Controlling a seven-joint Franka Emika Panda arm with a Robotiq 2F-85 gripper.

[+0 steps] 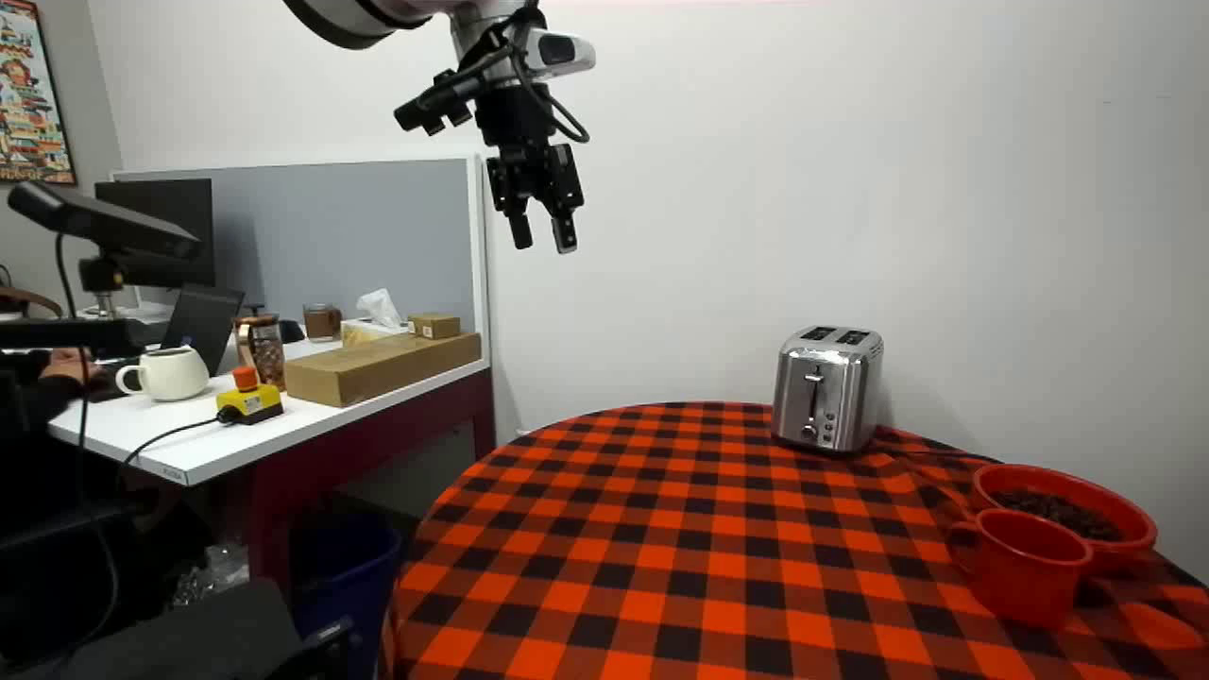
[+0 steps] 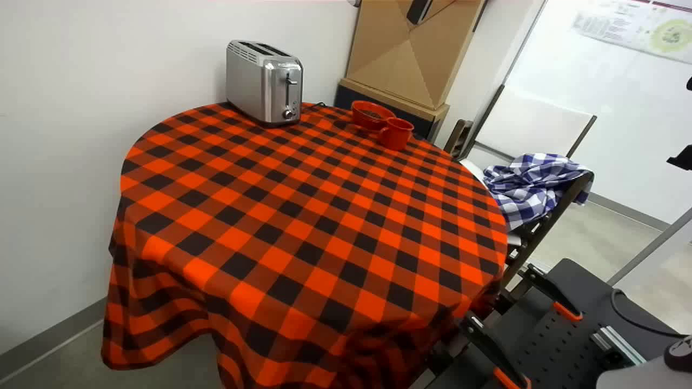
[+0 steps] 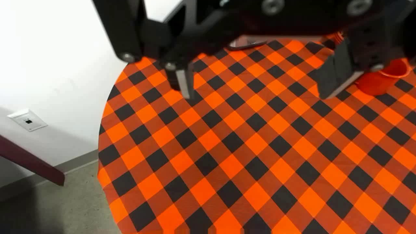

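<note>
High above the table, my gripper (image 1: 544,240) is open, its fingers (image 3: 337,74) wide apart with only the tablecloth showing between them in the wrist view. A silver toaster (image 1: 829,391) (image 2: 264,83) stands upright against the wall at the table's back edge. A red mug (image 1: 1026,572) (image 2: 396,134) (image 3: 378,82) sits beside a red bowl (image 1: 1122,527) (image 2: 371,115) that holds dark brown pieces (image 1: 1060,512). In the wrist view the mug is partly covered by one finger and the toaster is mostly hidden behind the gripper.
The red and black checked tablecloth (image 1: 635,533) (image 2: 311,214) is bare across its middle and front. A white desk (image 1: 198,436) with a white mug, a yellow button box and cardboard boxes stands at left. A chair with a blue checked cloth (image 2: 538,185) is beside the table.
</note>
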